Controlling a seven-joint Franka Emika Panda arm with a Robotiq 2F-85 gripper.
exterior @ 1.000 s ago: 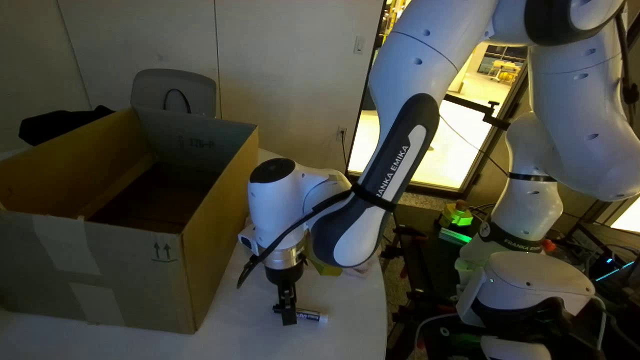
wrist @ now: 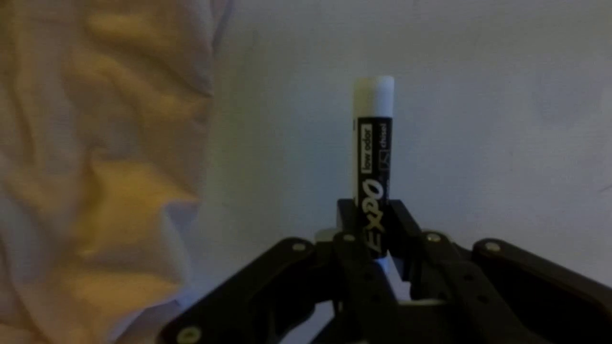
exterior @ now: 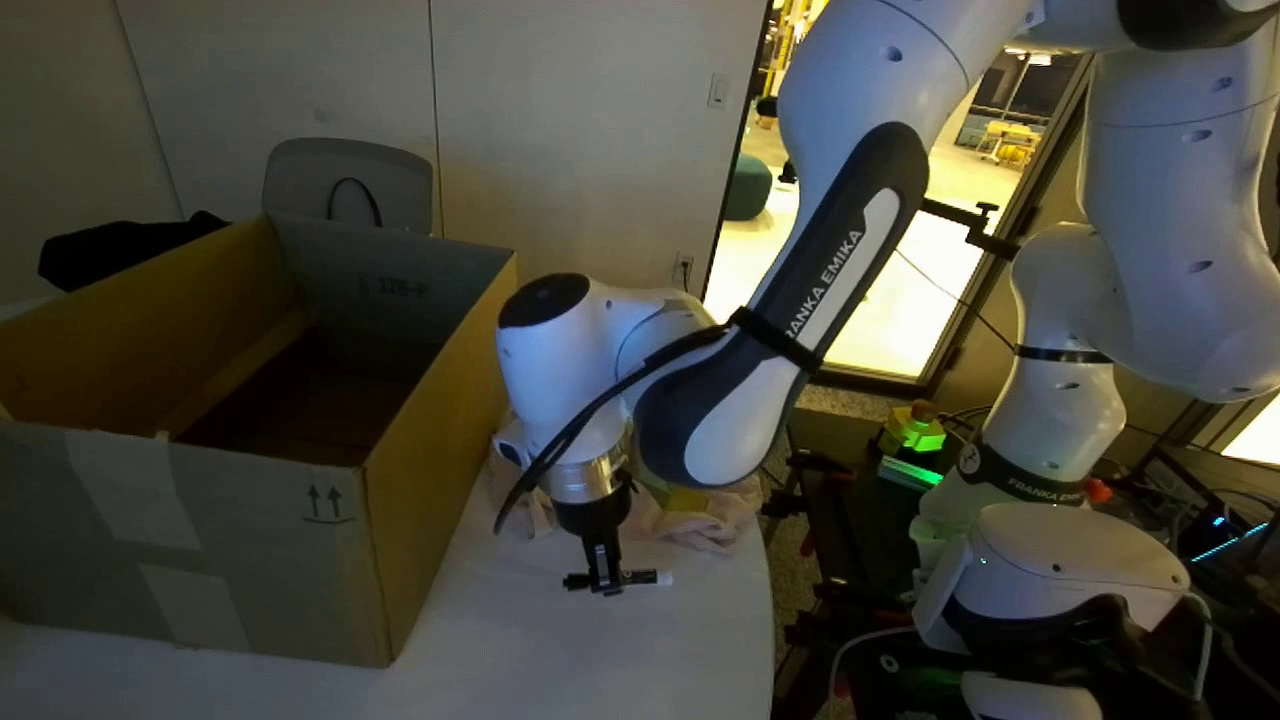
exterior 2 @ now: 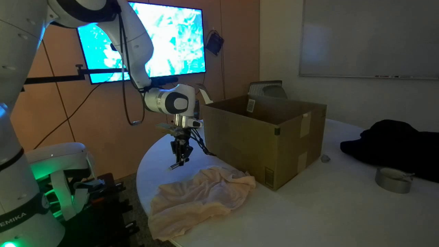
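Observation:
An EXPO marker point(wrist: 374, 160) with a black label and a white end is pinched between the fingers of my gripper, which is shut on it. From exterior view 1, the marker point(exterior: 644, 578) lies crosswise in the gripper point(exterior: 609, 586), its white end pointing right. It appears raised above the white table. In exterior view 2 the gripper point(exterior 2: 181, 161) hangs over the table, left of the box, and the marker's pale tip point(exterior 2: 173, 166) pokes out below the fingers. The fingers hide the marker's lower part in the wrist view.
A large open cardboard box point(exterior: 276, 528) stands beside the gripper, its walls higher than the marker. A crumpled pinkish cloth point(exterior 2: 201, 197) lies close by. Farther off are a tape roll point(exterior 2: 393, 181) and a black cloth point(exterior 2: 395, 144). In exterior view 1, the table in front of the gripper is bare.
The gripper has risen, with a slight move to the right. The marker, lower down on the table a second ago, has come up with it.

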